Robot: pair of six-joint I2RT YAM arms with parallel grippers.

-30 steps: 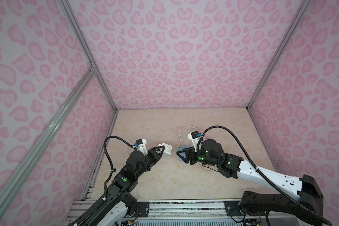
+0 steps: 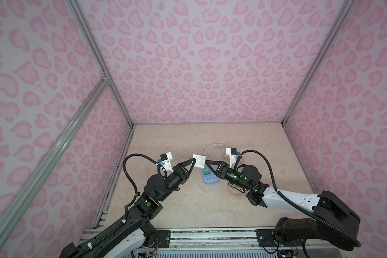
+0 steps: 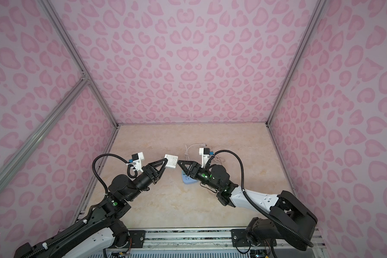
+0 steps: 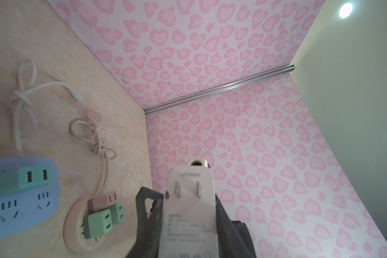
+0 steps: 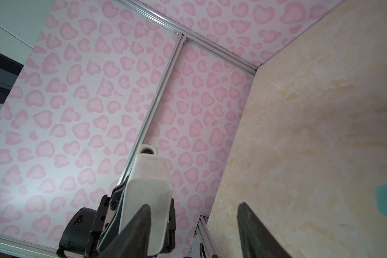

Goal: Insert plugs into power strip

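In midair, my left gripper [image 2: 193, 161] is shut on a white plug [image 4: 188, 223], an adapter with prongs. My right gripper stands open just right of the plug [image 2: 199, 161], fingers apart and facing it. Behind and below them lies a blue power strip [image 4: 19, 202] with a teal plug [image 4: 15, 182] in it. A round pink strip [image 4: 75, 230] beside it carries pink and green plugs [image 4: 96, 224].
White and pink cables [image 4: 36, 92] lie coiled behind the strips. The table [image 5: 314, 129] is mostly clear. Patterned walls and metal rails enclose it.
Over the last second both grippers have risen and the left one has moved right with the plug, bringing it close to the right gripper's fingers.
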